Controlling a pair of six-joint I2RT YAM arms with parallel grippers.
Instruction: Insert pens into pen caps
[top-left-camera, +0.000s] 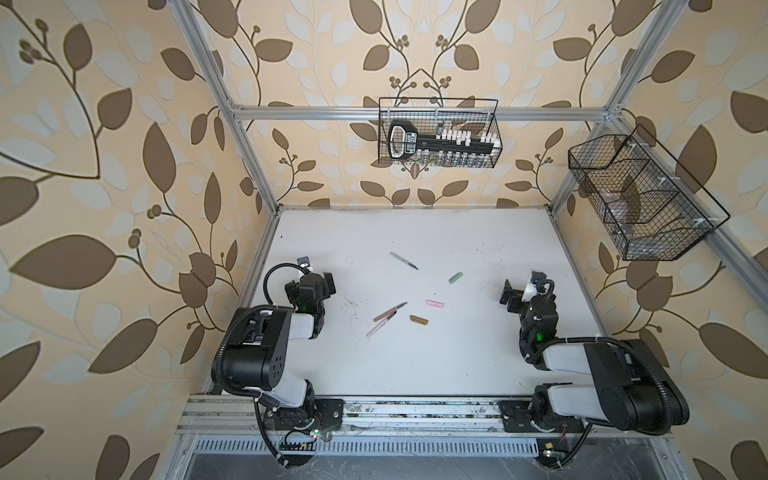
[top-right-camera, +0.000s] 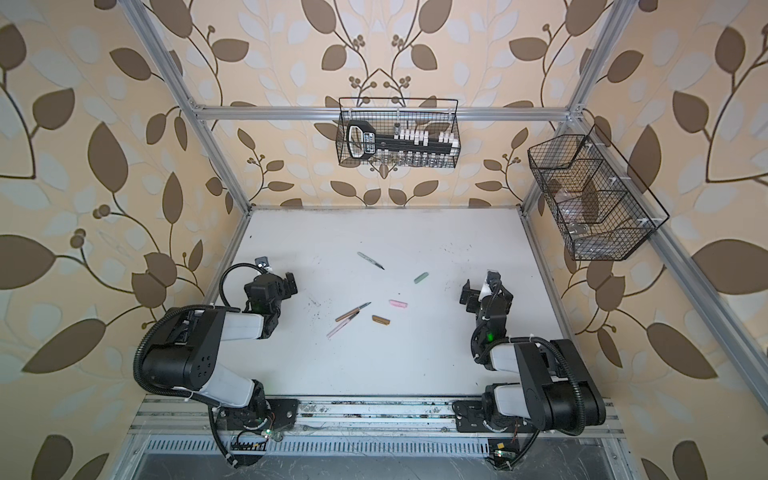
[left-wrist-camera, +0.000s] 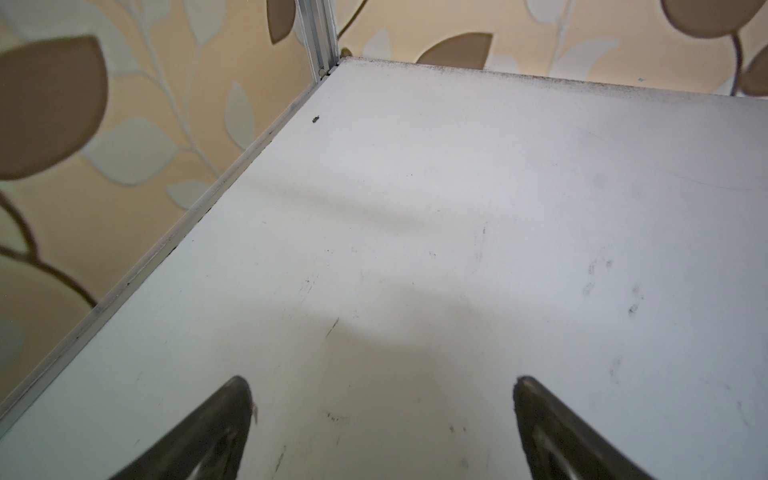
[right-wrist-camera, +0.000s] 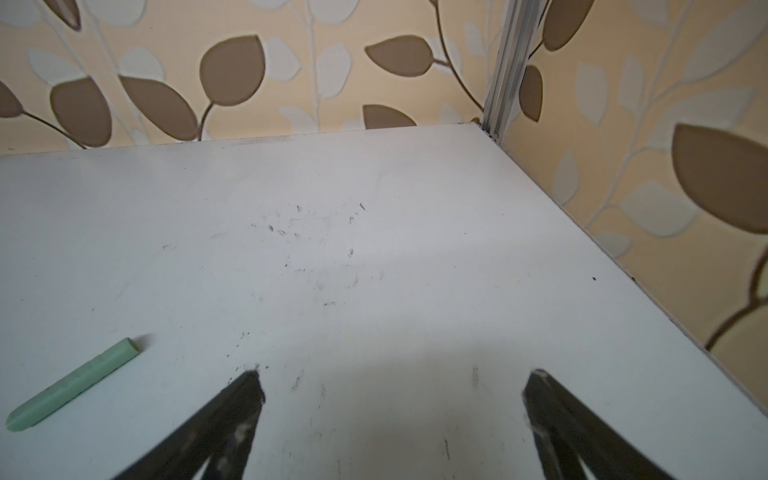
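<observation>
Three pens lie uncapped mid-table: a grey-green pen (top-left-camera: 402, 259) toward the back, an orange-brown pen (top-right-camera: 349, 313) and a pink pen (top-right-camera: 339, 328) nearer the front. Three loose caps lie to their right: a green cap (right-wrist-camera: 70, 385), a pink cap (top-left-camera: 434, 303) and an ochre cap (top-left-camera: 418, 319). My left gripper stands open at the table's left side, nothing between its fingers. My right gripper is open and empty at the right side, with the green cap to its left.
Wire baskets hang on the back wall (top-left-camera: 439, 136) and right wall (top-left-camera: 640, 200), above the table. The back and corners of the white table (top-left-camera: 336, 232) are clear. Metal rails edge it.
</observation>
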